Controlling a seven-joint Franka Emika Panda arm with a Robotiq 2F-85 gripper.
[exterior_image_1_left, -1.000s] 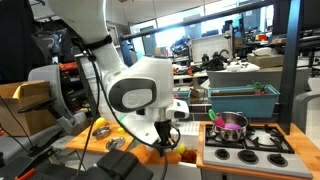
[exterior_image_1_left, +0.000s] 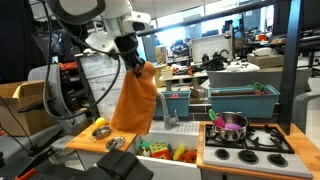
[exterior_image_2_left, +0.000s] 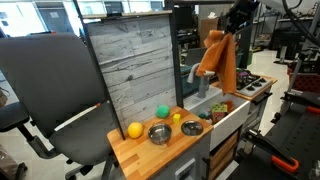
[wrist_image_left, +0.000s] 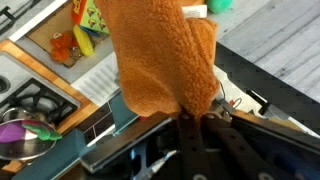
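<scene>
An orange cloth (exterior_image_1_left: 135, 98) hangs from my gripper (exterior_image_1_left: 141, 66), which is shut on its upper end well above the counter. In exterior view 2 the cloth (exterior_image_2_left: 218, 60) dangles over the sink area. The wrist view has the cloth (wrist_image_left: 165, 50) filling the middle, bunched at the fingers; it covers part of what lies below. Under it is a white sink basin holding several colourful toy foods.
A pot (exterior_image_1_left: 230, 125) with items inside stands on the stove (exterior_image_1_left: 250, 148) at the right. A metal bowl, a metal pot lid (exterior_image_2_left: 192, 128), a yellow lemon (exterior_image_2_left: 135, 130) and a green object (exterior_image_2_left: 162, 112) sit on the wooden counter. A teal box (exterior_image_1_left: 245, 103) stands behind.
My gripper has risen from low over the sink basin to high above the counter, lifting the orange cloth, which now hangs at nearly full length.
</scene>
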